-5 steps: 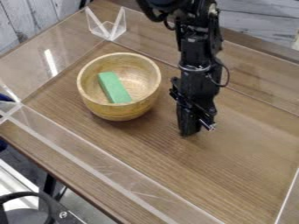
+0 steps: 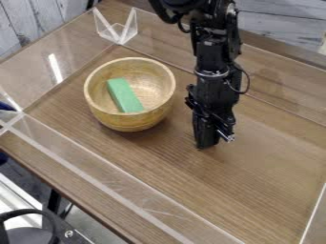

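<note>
The black robot arm hangs down from the top centre of the camera view, its gripper (image 2: 207, 136) low over the wooden table right of a wooden bowl (image 2: 151, 117). Its fingers look shut, with nothing visible between them, though they are small and dark. A green block (image 2: 125, 96) lies inside the bowl, toward its left side.
The wooden table (image 2: 216, 195) is clear in front and to the right. Clear tape markings run along the left and top left. A black cable or fixture (image 2: 32, 225) sits at the lower left corner, and a pale wall is at the back.
The gripper and lower arm have shifted very slightly. The bowl and green block stay where they were.
</note>
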